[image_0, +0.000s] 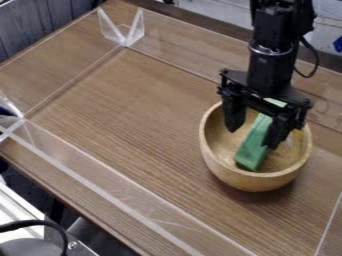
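Observation:
A tan wooden bowl (254, 172) sits on the right side of the table, holding a green elongated object (250, 150). The black gripper (267, 124) hangs from the top of the view down over the bowl, its fingers spread around the upper part of the green object. Whether it touches or holds the object is unclear.
The wooden table (107, 120) is mostly clear to the left of the bowl. A clear V-shaped plastic piece (123, 30) stands near the back left. Black cables (34, 235) lie at the lower left corner.

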